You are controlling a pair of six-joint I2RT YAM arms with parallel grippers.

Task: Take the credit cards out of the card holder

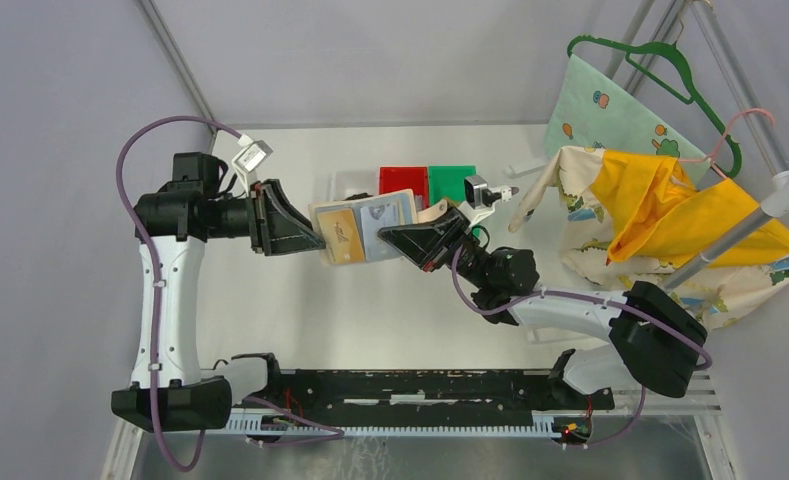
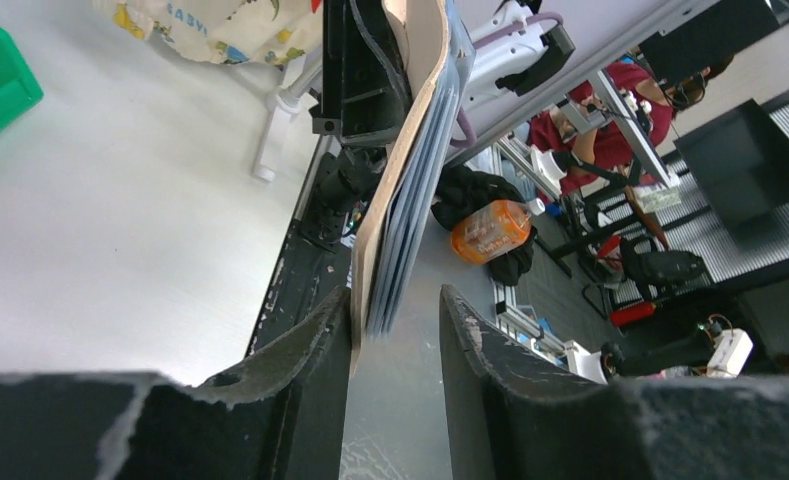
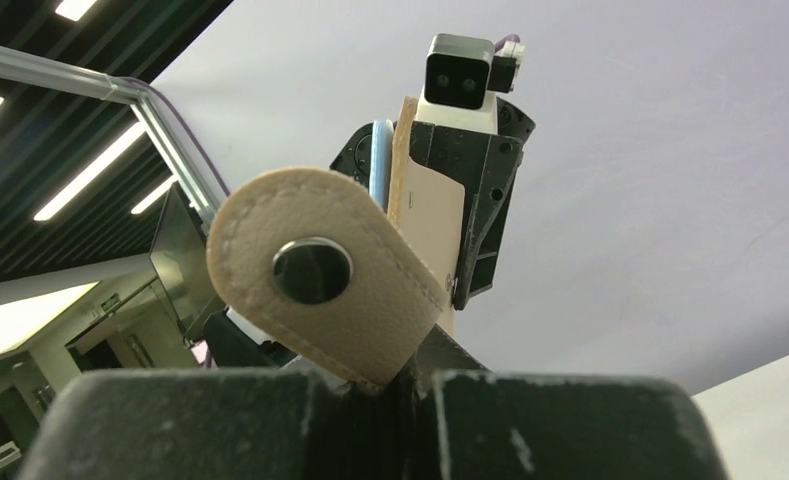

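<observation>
The card holder [image 1: 412, 207] hangs open between my two arms in the top view, with a yellow card [image 1: 343, 238] and a grey-blue card [image 1: 379, 220] showing in it. My right gripper [image 1: 385, 237] is shut on the holder's right part. The beige flap [image 3: 370, 290] with a dark snap stands up before it in the right wrist view. My left gripper is open, its fingertips on either side of the holder's near end. The beige cover [image 2: 395, 160] lies against its left finger; the stacked blue-grey leaves [image 2: 410, 215] are clear of the right one.
Behind the holder on the white table are a red bin [image 1: 403, 179] and a green bin [image 1: 452, 180], plus a clear tray [image 1: 350, 184]. Hangers with yellow and patterned cloth [image 1: 660, 205] fill the right side. The table's left part is bare.
</observation>
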